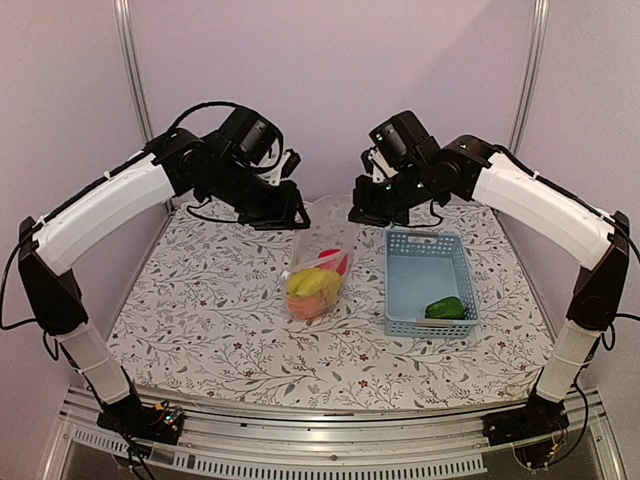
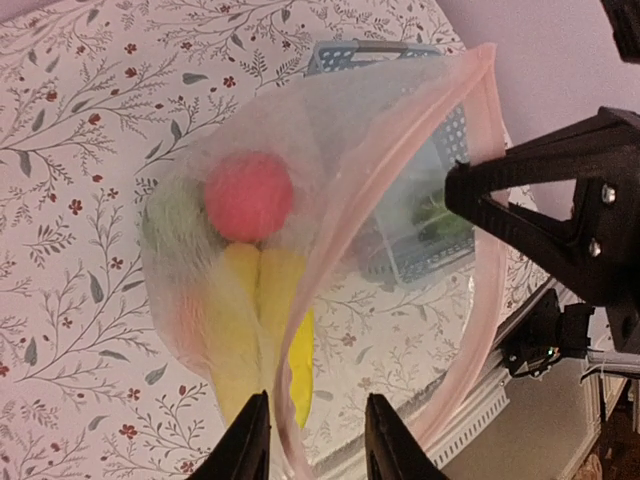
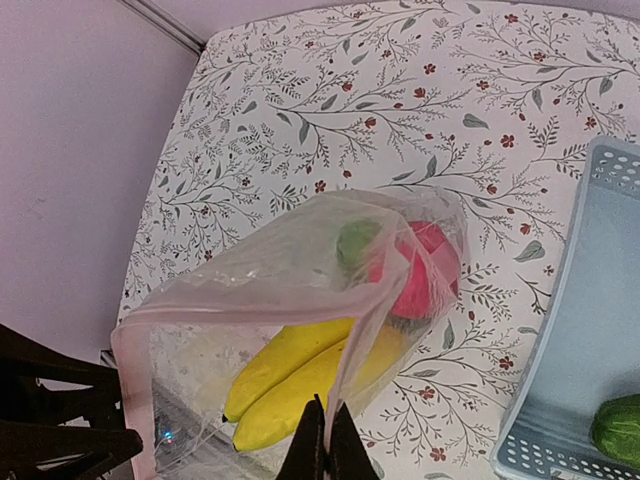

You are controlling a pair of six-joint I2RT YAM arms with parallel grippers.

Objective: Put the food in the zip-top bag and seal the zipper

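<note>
The clear zip top bag (image 1: 325,225) hangs between my grippers with its mouth gaping. Inside lie yellow bananas (image 3: 290,385), a red round food (image 2: 248,195), a green one (image 2: 175,215) and an orange one (image 1: 306,303). My right gripper is shut on the bag's rim, at the right side of the mouth. At the opposite side, my left gripper stands open, its fingers apart with the bag's rim running between them.
A light blue basket (image 1: 398,328) stands to the right of the bag, holding a green pepper (image 1: 446,308). Patterned table surface (image 1: 220,330) is clear to the left and in front.
</note>
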